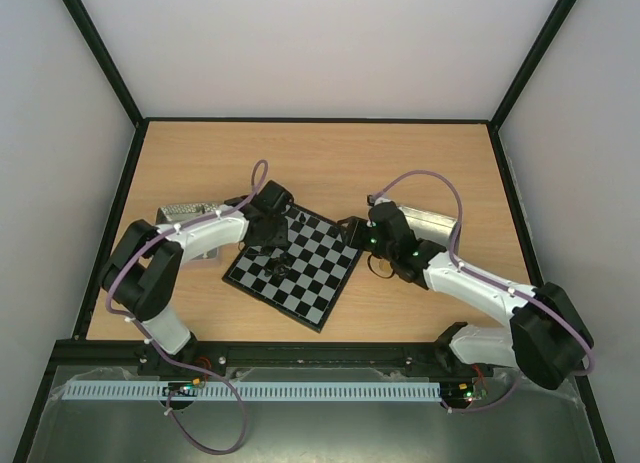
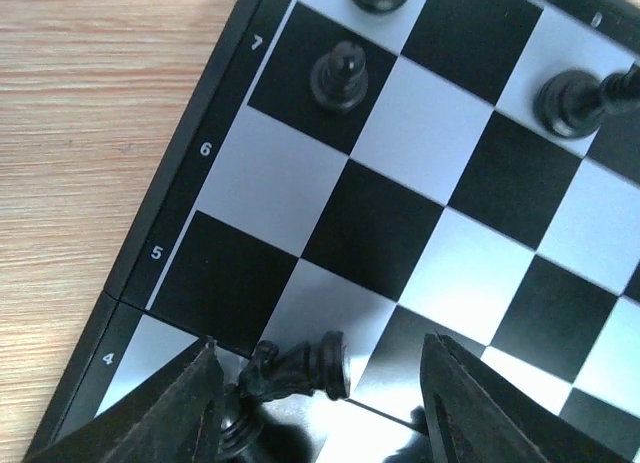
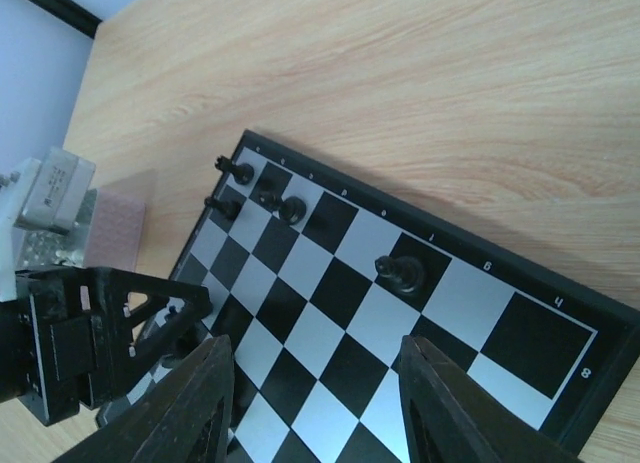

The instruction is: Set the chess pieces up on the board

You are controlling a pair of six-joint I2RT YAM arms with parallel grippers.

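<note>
The chessboard [image 1: 320, 283] lies mid-table with several black pieces on it. In the left wrist view, standing pieces [image 2: 340, 78] are at upper middle and right, while a piece lying on its side [image 2: 300, 368] is between the fingers of my open left gripper, beside another dark piece [image 2: 236, 423]. My right gripper hangs over the board's far-right part with nothing between its parted fingers; a standing piece [image 3: 400, 273] is ahead of it.
A bin [image 1: 198, 253] sits left of the board, partly behind the left arm. A silver box [image 1: 435, 225] stands at right behind the right arm. The back of the table is clear.
</note>
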